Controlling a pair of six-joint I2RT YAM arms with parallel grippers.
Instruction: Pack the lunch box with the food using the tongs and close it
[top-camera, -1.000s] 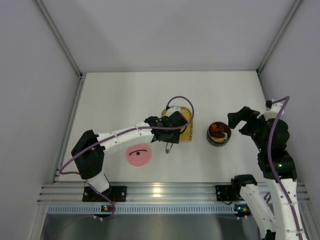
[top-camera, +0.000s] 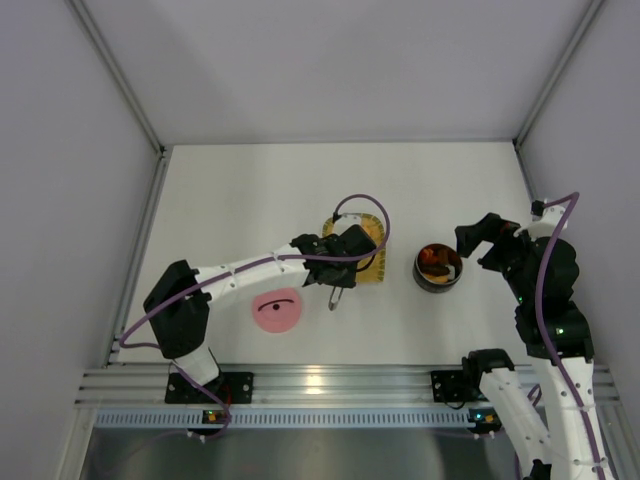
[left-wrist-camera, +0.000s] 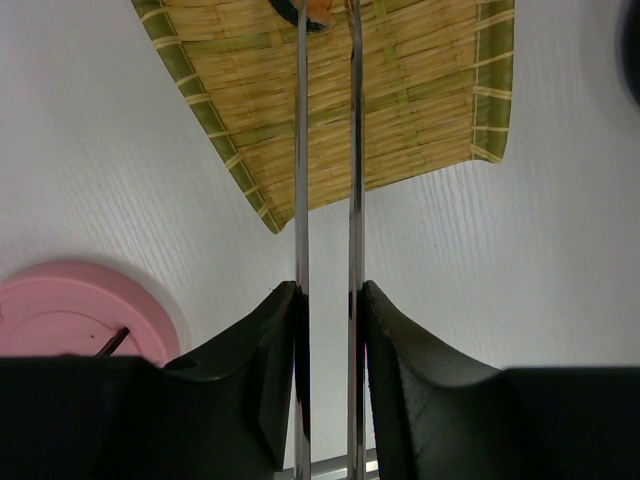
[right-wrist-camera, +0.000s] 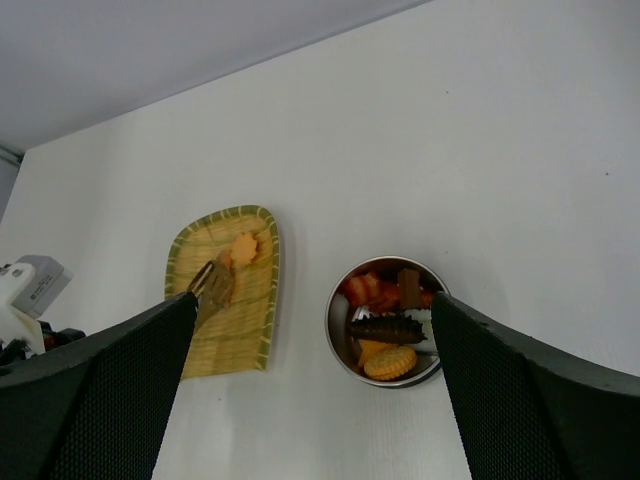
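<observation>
A yellow woven mat (top-camera: 368, 272) lies mid-table, with food pieces on it, including an orange flower-shaped piece (right-wrist-camera: 243, 249). My left gripper reaches over the mat, its long fingers close around a small orange-and-dark piece (left-wrist-camera: 319, 10) at the top of the left wrist view; the grip is partly out of frame. A round metal box (top-camera: 437, 286) right of the mat holds several food pieces. My right gripper (top-camera: 480, 236) hangs open at the right, above and beside the box.
A pink round object (top-camera: 277, 305) with a dark stroke lies left front of the mat. The back of the white table (top-camera: 250, 190) and its front middle are clear.
The left arm has shifted very slightly at the mat. The right arm and the box look unchanged.
</observation>
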